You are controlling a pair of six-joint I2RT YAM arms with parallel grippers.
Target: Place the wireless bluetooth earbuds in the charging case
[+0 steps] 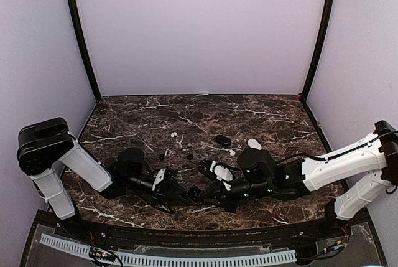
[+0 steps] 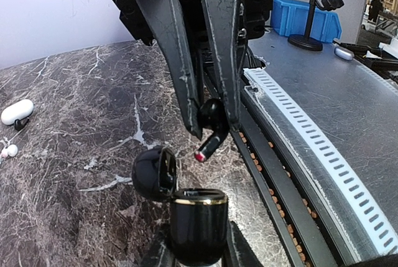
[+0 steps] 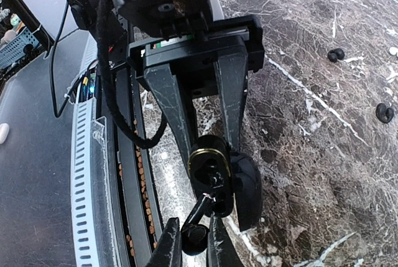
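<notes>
My left gripper is shut on the black charging case (image 2: 198, 223), whose lid (image 2: 149, 175) stands open; a gold rim rings its top. My right gripper is shut on a black earbud (image 2: 213, 117), held just above the case with its red-tipped stem pointing down. In the right wrist view the earbud (image 3: 194, 239) sits between the fingertips, its stem over the opening of the case (image 3: 208, 167). In the top view both grippers meet low over the near middle of the table.
A white case (image 2: 17, 111), a dark case (image 1: 223, 140) and several small loose earbuds (image 3: 336, 54) lie on the marble table (image 1: 137, 117) behind the grippers. The near edge has a metal rail (image 1: 168, 256); the back of the table is mostly clear.
</notes>
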